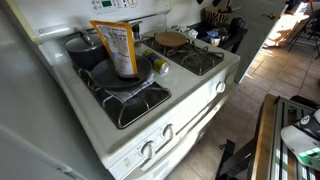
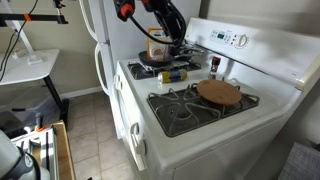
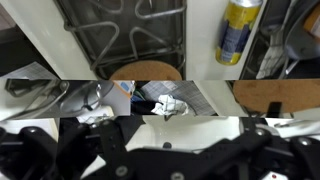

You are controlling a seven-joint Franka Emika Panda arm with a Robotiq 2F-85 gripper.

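Observation:
Objects show on the stovetop. An orange and white bag point(image 1: 121, 50) stands upright in a black pan point(image 1: 122, 76) on the near burner. Beside the burners lies a yellow and blue can point(image 2: 172, 75), which also shows in the wrist view as a can point(image 3: 237, 31). A round brown board point(image 2: 218, 92) rests on the other burner grate. My gripper point(image 2: 181, 45) hangs above the stove, apart from these things. At the bottom of the wrist view its dark fingers stand apart, open, with nothing seen held.
A dark lidded pot point(image 1: 86, 48) sits behind the pan. A small shaker bottle point(image 2: 214, 67) stands near the back panel. The stove's front edge carries white knobs point(image 1: 147, 150). White stovetop with a can and a shaker bottle on it lies between the burners.

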